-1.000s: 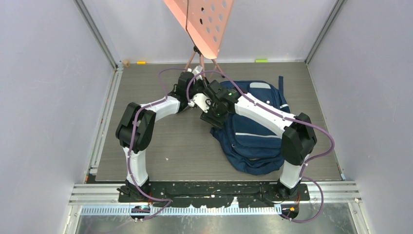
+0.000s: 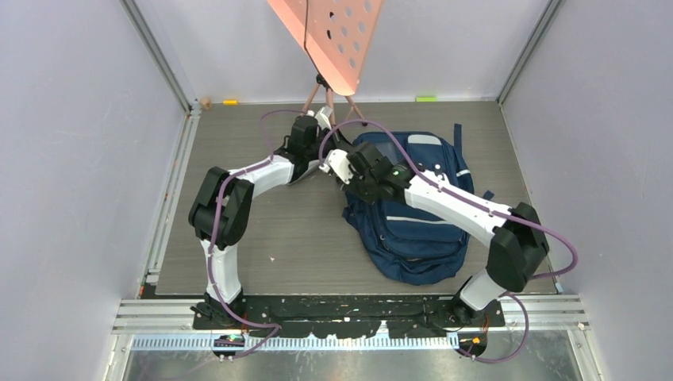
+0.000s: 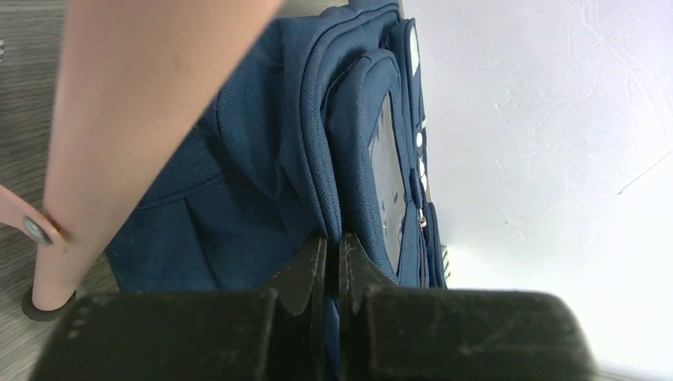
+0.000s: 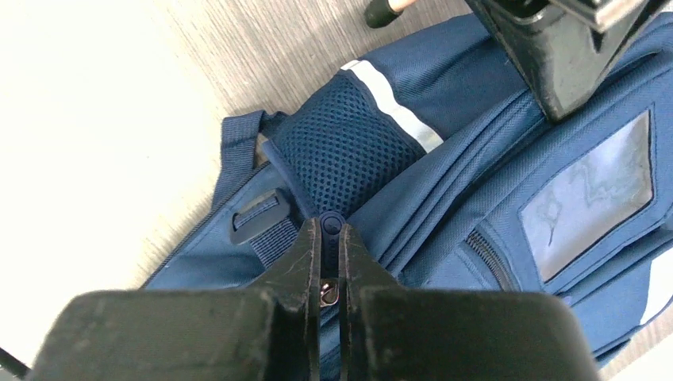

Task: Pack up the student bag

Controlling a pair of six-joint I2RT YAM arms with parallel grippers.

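The navy backpack (image 2: 421, 230) lies on the right half of the table, with a dark blue mesh pocket and pale stripes. In the left wrist view, my left gripper is shut on a folded edge of the bag fabric (image 3: 305, 135) near its top. My right gripper is shut on a dark blue zipper pull (image 4: 331, 225) at the bag's left side; a bit of metal shows just below the fingertips. From above, the right arm covers this part of the bag.
A pink perforated stand (image 2: 333, 40) rises behind the bag, its legs close to my left gripper. The two forearms are near each other over the bag's upper left. Bare table (image 2: 294, 246) spreads to the left and front.
My right arm has shifted a little to the right, its elbow swinging outward and toward the front. The left arm and the bag look still.
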